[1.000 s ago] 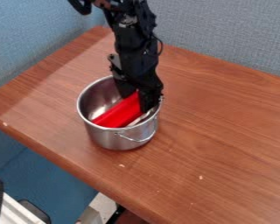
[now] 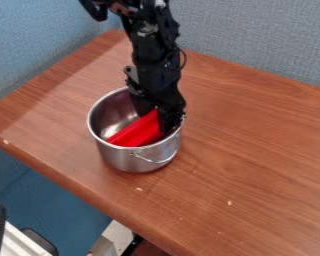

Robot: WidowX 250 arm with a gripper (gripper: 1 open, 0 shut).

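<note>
A steel pot point(image 2: 129, 155) with a wire handle stands on the wooden table. Inside it lies a long red object point(image 2: 133, 131), slanting up toward the right. My black gripper point(image 2: 157, 112) reaches down from above into the right side of the pot, at the upper end of the red object. It looks shut on that object, though its fingertips are mostly hidden by the dark housing and the pot.
The wooden table point(image 2: 256, 160) is clear to the right and behind. Its left edge runs close beside the pot, with blue floor and some white and dark items below at the lower left. Grey-blue padded walls border the back.
My gripper has shifted very slightly inside the pot, and less light shows at the right end of the red object. The pot stands where it was.
</note>
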